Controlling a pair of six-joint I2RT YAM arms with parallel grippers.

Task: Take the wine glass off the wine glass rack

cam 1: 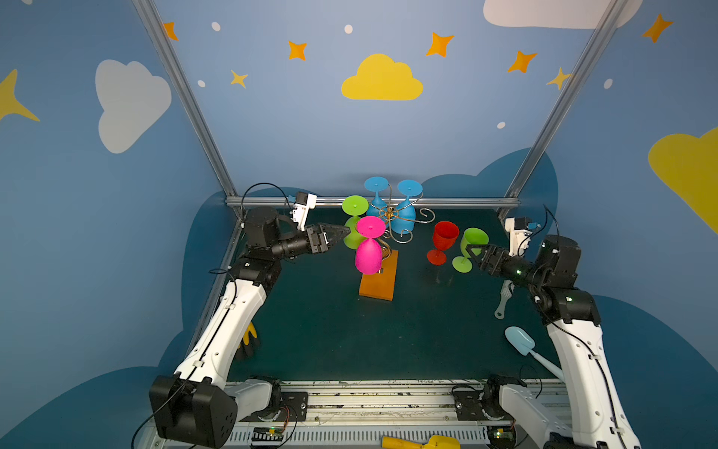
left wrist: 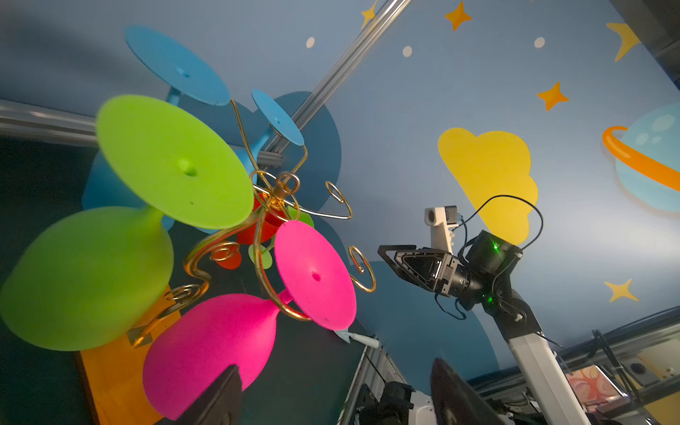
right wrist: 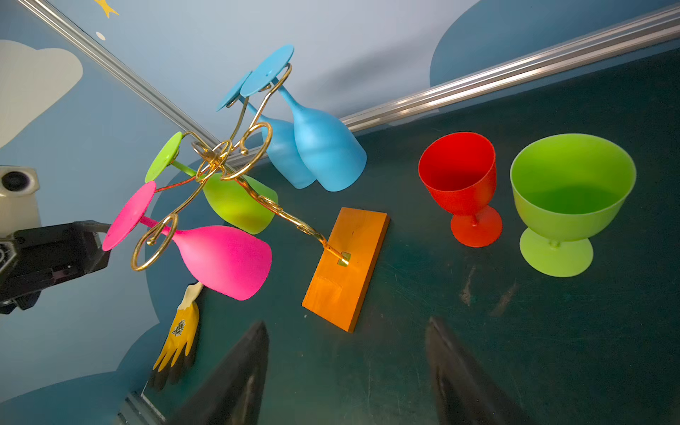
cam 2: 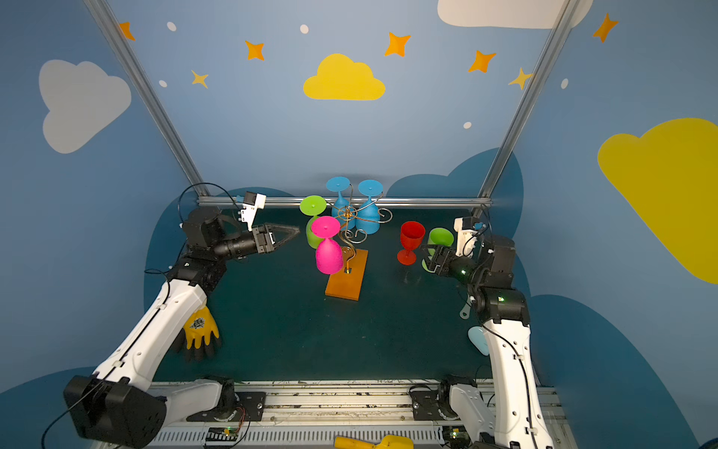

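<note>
A gold wire rack on a wooden base (cam 1: 377,288) holds upside-down glasses: a pink one (cam 1: 368,258), a green one (cam 1: 353,238) behind it and two blue ones (cam 1: 404,220) at the back. My left gripper (cam 1: 336,233), part open, is just left of the pink and green glasses, with nothing between its fingers; both glasses fill much of the left wrist view. My right gripper (cam 1: 478,253) is over the standing green goblet's area at the right, part open, with nothing visible between its fingers.
A red goblet (cam 1: 444,237) and a green goblet (right wrist: 556,258) stand right of the rack. A brush, a pale blue spatula (cam 1: 519,340) and yellow gloves (cam 2: 199,325) lie near the sides. The front middle of the table is clear.
</note>
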